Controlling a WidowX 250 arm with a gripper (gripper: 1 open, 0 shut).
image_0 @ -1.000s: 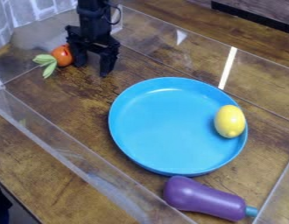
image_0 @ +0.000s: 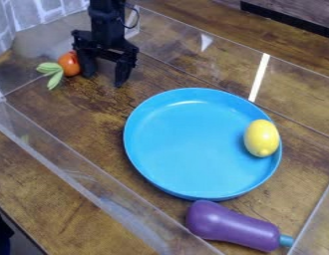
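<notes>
My black gripper [image_0: 105, 62] is low at the back left, open, its fingers near the tabletop. Just left of it lies an orange vegetable [image_0: 70, 64] with pale green leaves [image_0: 53, 72]; whether the fingers touch it I cannot tell.
A blue plate [image_0: 187, 144] fills the centre right, with a yellow lemon [image_0: 262, 138] on its right side. A purple eggplant toy [image_0: 231, 224] lies at the front right. Clear walls border the left. The wooden table [image_0: 68, 139] is bare left of the plate.
</notes>
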